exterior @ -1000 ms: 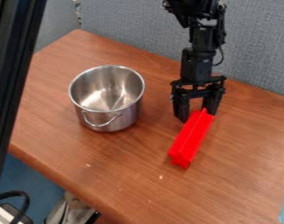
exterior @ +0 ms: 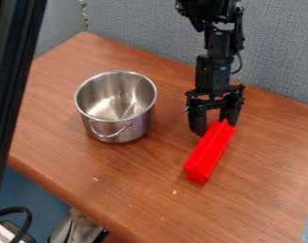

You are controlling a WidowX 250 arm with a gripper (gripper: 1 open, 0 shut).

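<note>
My black gripper (exterior: 214, 116) is lowered to the table at the back right, its fingers around the far end of a long red block (exterior: 209, 152) lying on the wood. Whether the fingers are closed on the block or standing apart beside it is unclear. A steel pot (exterior: 116, 130) with a handle stands left of the gripper, apart from it.
The wooden table (exterior: 131, 190) has clear space in front and to the right. A grey padded wall (exterior: 143, 28) runs behind it. A dark post fills the left edge, with cables at the lower left.
</note>
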